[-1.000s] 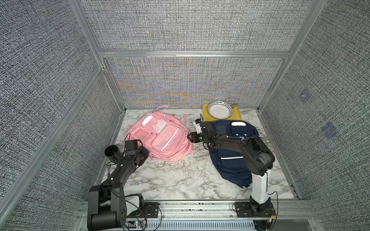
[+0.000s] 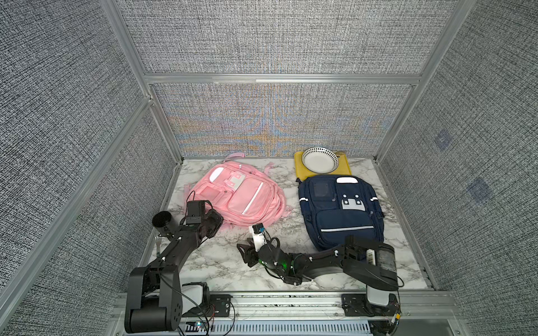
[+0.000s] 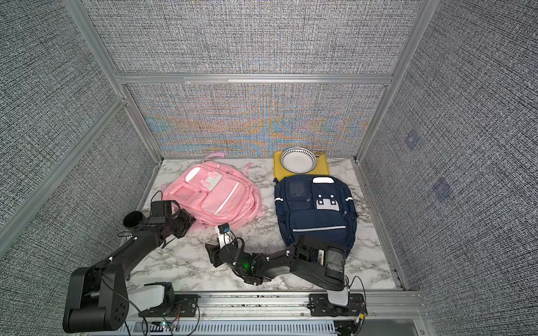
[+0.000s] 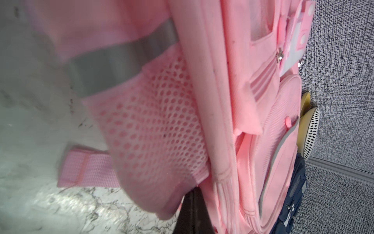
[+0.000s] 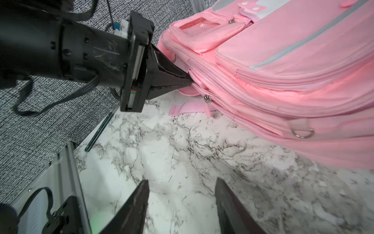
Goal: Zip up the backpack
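The pink backpack (image 2: 235,196) lies at the left, a zipper pull (image 5: 207,102) hanging on its lower side near a D-ring. My left gripper is shut against that lower side, its tips at the zipper seam; in the left wrist view they partly disappear under the mesh pocket (image 4: 155,117), so what is between them is unclear. My right gripper is part open below the pink backpack, over bare marble, with nothing visible between its fingers.
The navy backpack (image 2: 341,224) lies at the right, partly behind my right arm. A yellow board (image 2: 305,174) with a patterned plate (image 2: 320,162) is at the back right. Marble is bare in the front middle.
My right gripper has moved from beside the pink backpack's right side toward the front left. The left gripper has shifted slightly, and the pink backpack's outline has shifted a little.
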